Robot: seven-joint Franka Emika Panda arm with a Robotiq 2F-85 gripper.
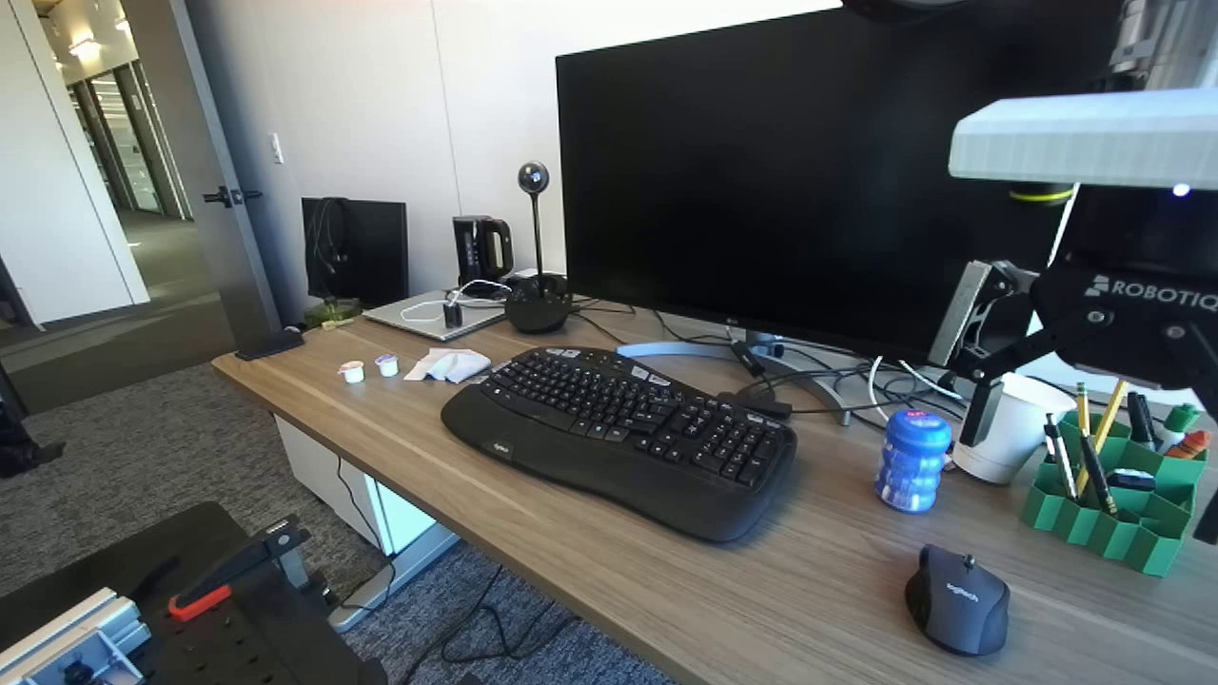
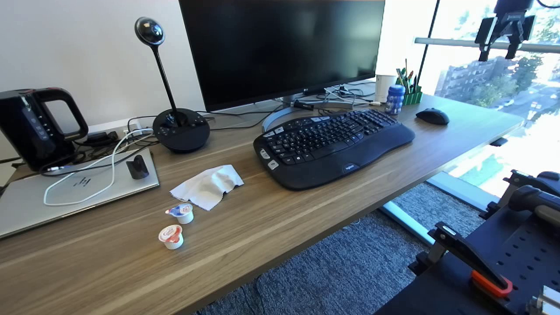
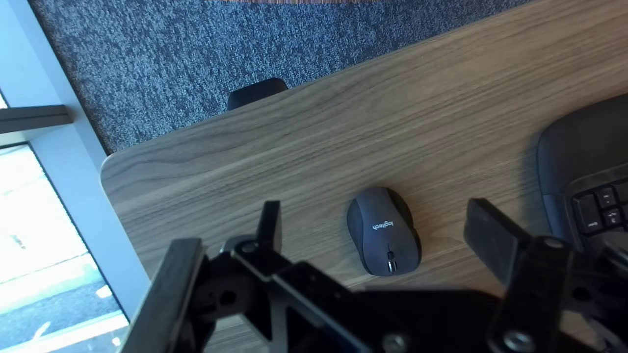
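Observation:
My gripper stands open above the right end of the desk, its fingers wide apart with nothing between them. In the wrist view a dark grey Logitech mouse [image 3: 383, 232] lies on the desk below, framed by the two fingers and apart from both. Exterior view 2 has the gripper [image 2: 496, 55] at the upper right, well above the desktop. A black curved keyboard [image 1: 628, 434] rests left of the mouse [image 1: 959, 599] in exterior view 1. Behind the mouse are a blue bottle [image 1: 913, 460] and a green pen holder [image 1: 1113, 519] with pens.
A large monitor [image 1: 788, 183] and a white cup [image 1: 1011, 428] stand at the back amid cables. Farther left are a white cloth [image 2: 207, 186], two small creamer cups, a webcam [image 2: 181, 128], a laptop [image 2: 78, 186] and a kettle [image 2: 36, 126]. The desk's front strip is bare.

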